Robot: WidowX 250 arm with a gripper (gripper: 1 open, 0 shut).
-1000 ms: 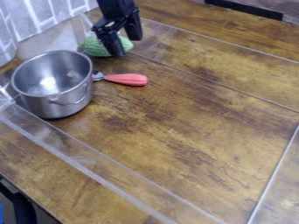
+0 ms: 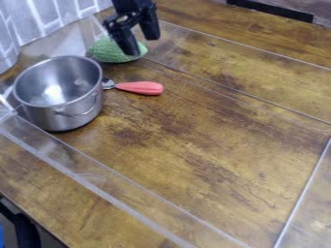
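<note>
At the top of the view my black gripper (image 2: pixel 137 31) hangs over a green oval object (image 2: pixel 106 50), its fingers spread apart; whether they touch the green object is unclear. A steel pot (image 2: pixel 58 105) sits at the left. Beside it lies a utensil with a pink handle (image 2: pixel 139 88), its metal end partly hidden by the pot.
The wooden table (image 2: pixel 220 145) is clear across the middle, right and front. A pale patterned backdrop stands at the top left, and a dark edge runs along the top right. A dark object with blue shows at the bottom left corner.
My gripper has risen a little from its lower place at the green object and shifted slightly. The pot, utensil and green object look unmoved.
</note>
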